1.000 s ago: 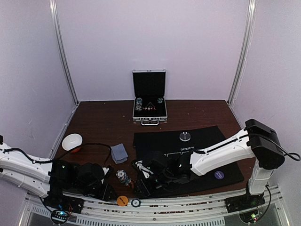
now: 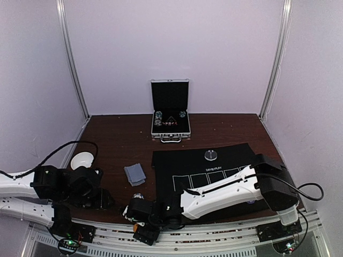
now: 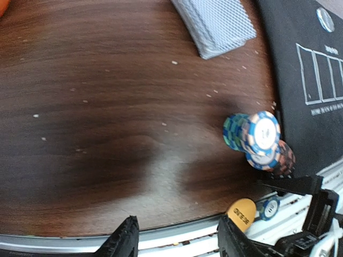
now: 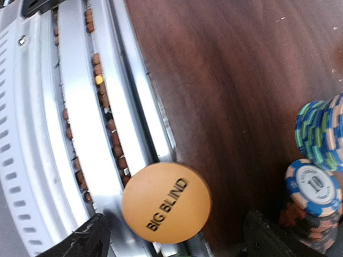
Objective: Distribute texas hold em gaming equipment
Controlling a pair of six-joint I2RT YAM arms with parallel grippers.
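Note:
An orange BIG BLIND button (image 4: 166, 203) lies on the metal rail at the table's front edge, between the spread fingers of my open right gripper as the right wrist view sees it; contact cannot be told. Stacks of poker chips (image 3: 262, 133) stand close by on the wood, and a single blue-and-white chip (image 3: 269, 208) rests at the rail beside the button. My left gripper is open and empty to the left of them. The black playing mat (image 2: 230, 155) carries a clear disc (image 2: 210, 155). Behind it an open chip case (image 2: 171, 126) holds some chips.
A grey stack of playing cards lies left of the mat. A white-topped round object (image 2: 82, 159) stands at the left table edge. My right arm (image 2: 225, 195) stretches low across the mat's front. Bare wood (image 2: 118, 134) is clear around the case's left.
My right gripper has moved left and towards the front rail, over the orange button. My left arm has drawn back to the left. In the top view the button is now mostly covered.

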